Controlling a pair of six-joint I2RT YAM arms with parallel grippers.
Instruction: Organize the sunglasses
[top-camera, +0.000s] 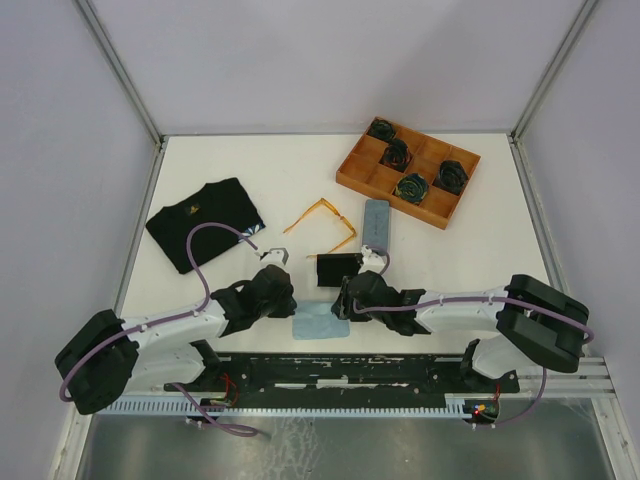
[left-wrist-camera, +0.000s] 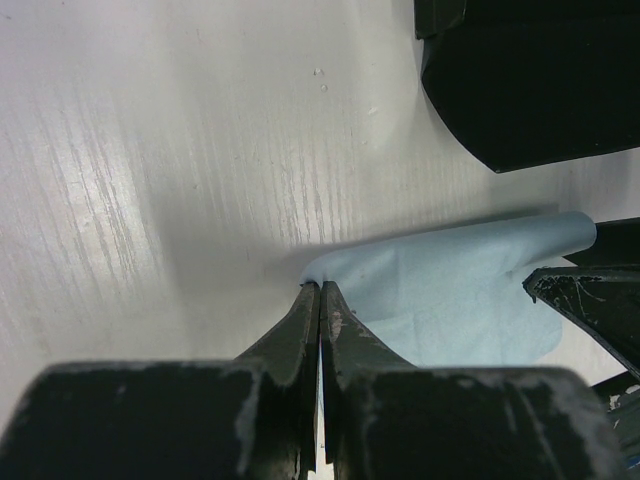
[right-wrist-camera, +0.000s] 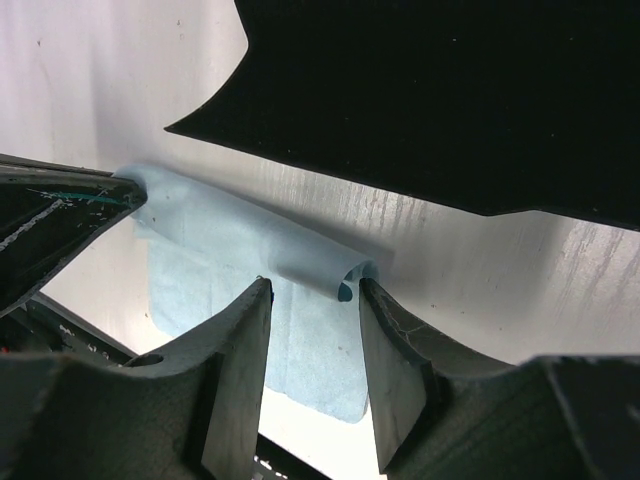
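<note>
Yellow-orange sunglasses (top-camera: 340, 218) lie unfolded on the table. Just below them is a black case or pouch (top-camera: 336, 270), its dark edge also filling the top of the right wrist view. A pale blue cloth (top-camera: 320, 321) lies flat near the front edge, its far side raised into a fold. At the cloth's left corner my left gripper is shut on the fold's edge. Around the opposite corner, my right gripper has its fingers apart, the curled cloth end showing between the tips without a visible grip.
A grey-blue case (top-camera: 376, 223) sits right of the sunglasses. Behind it, a wooden compartment box (top-camera: 371, 167) holds several dark rolled items. A folded black garment (top-camera: 205, 222) lies at the left. The table's right side is clear.
</note>
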